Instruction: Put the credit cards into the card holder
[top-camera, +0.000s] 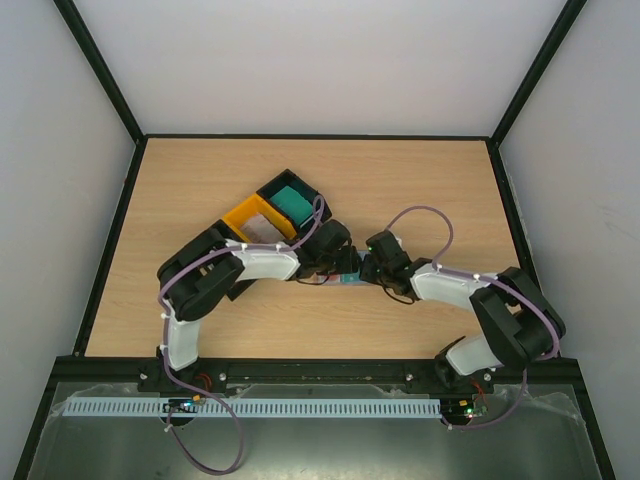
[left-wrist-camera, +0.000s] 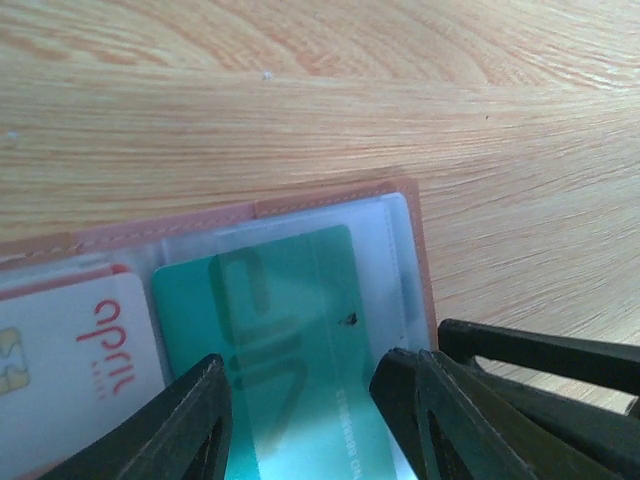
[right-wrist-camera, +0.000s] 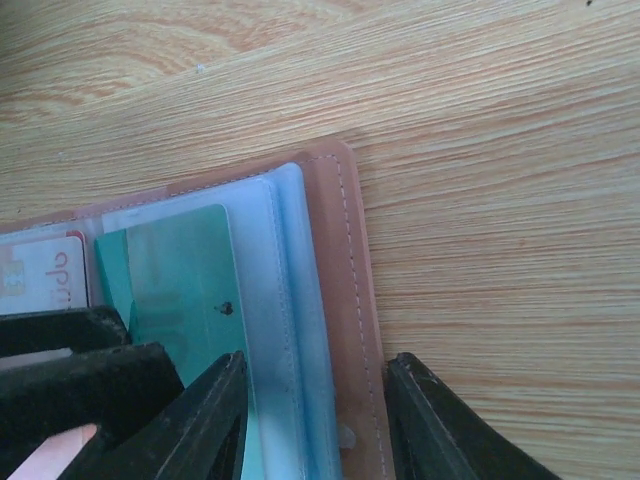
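Note:
The brown-edged card holder lies flat with its translucent blue sleeve. The green card sits in the sleeve, nearly parallel to its right edge. A dark speck on the film shows over the card. Left of it lies a white card with red lettering. My left gripper stands open over the green card, fingers apart. My right gripper straddles the holder's right edge, one finger on the sleeve side and one outside the brown border; whether it squeezes is unclear.
Behind the left arm, a row of bins holds cards: a black bin with a green card, and a yellow bin with a pale card. Wooden table right of the holder is clear.

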